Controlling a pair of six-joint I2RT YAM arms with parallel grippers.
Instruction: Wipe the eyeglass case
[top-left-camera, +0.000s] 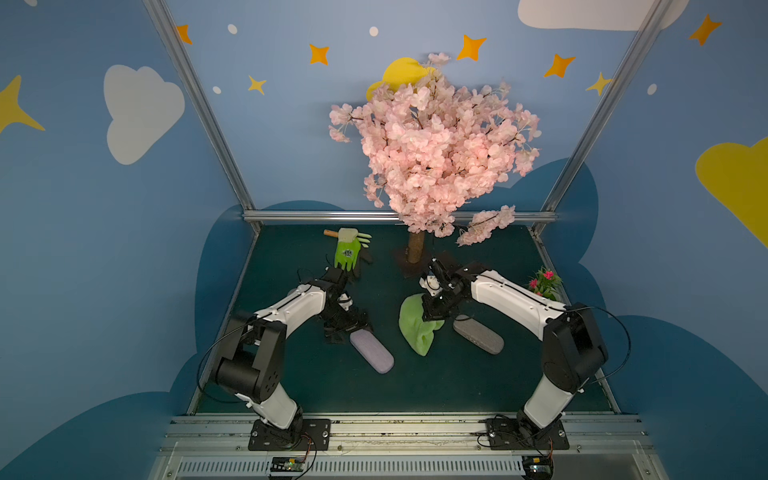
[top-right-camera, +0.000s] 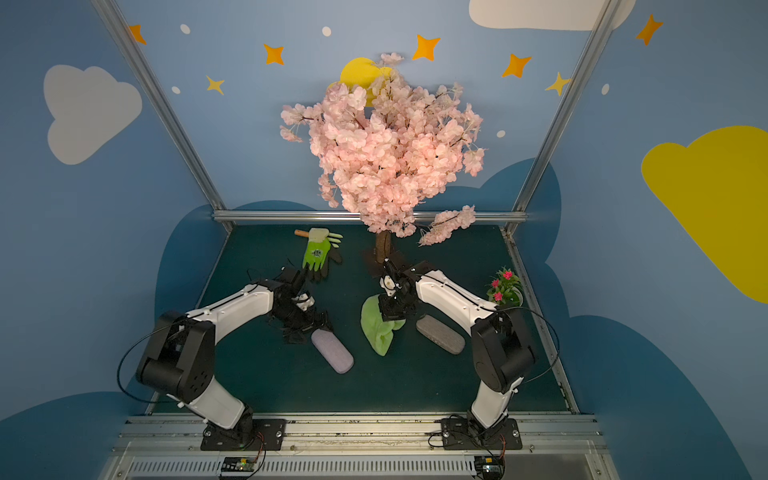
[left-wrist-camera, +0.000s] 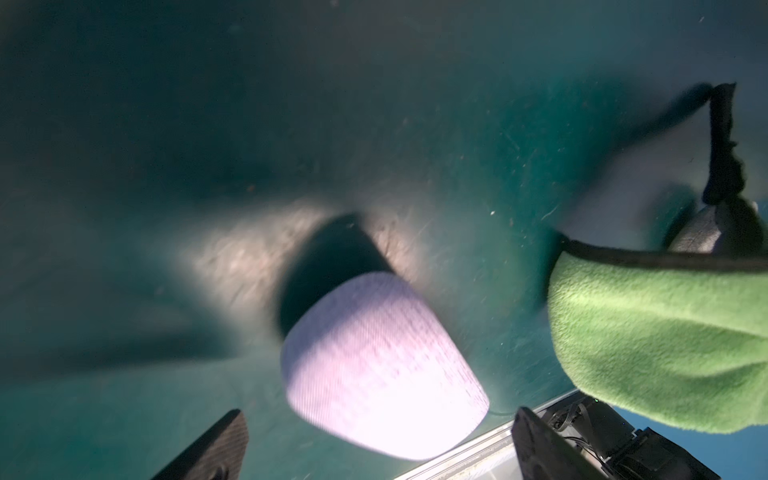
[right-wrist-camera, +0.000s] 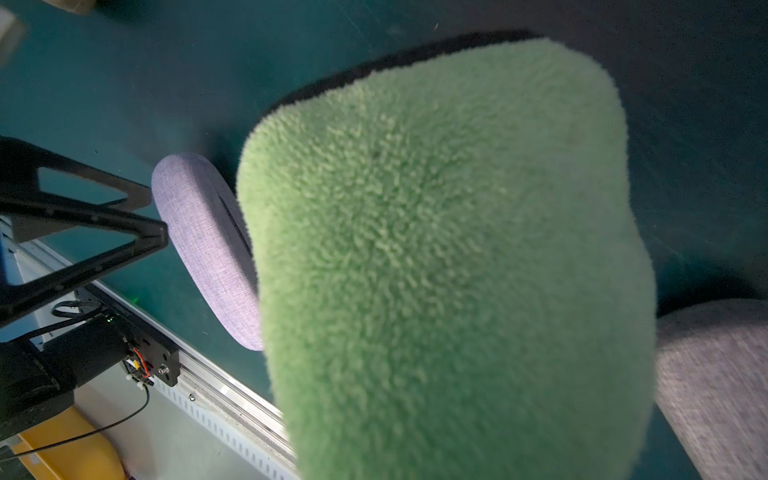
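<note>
A lilac eyeglass case (top-left-camera: 372, 351) (top-right-camera: 333, 351) lies on the dark green floor at centre left. Just above its far end hovers my left gripper, open, with the case's end below its fingertips in the left wrist view. A grey case (top-left-camera: 477, 334) lies to the right. Between the two cases a green cloth (top-left-camera: 416, 324) (right-wrist-camera: 444, 264) hangs from my right gripper (top-left-camera: 432, 304), which is shut on it; the cloth fills much of the right wrist view and hides the fingertips there.
Gardening gloves with a wooden-handled tool (top-left-camera: 346, 252) lie at the back left. A tree trunk (top-left-camera: 415, 246) stands at the back centre, a potted flower (top-right-camera: 504, 288) at the right edge. The front of the floor is clear.
</note>
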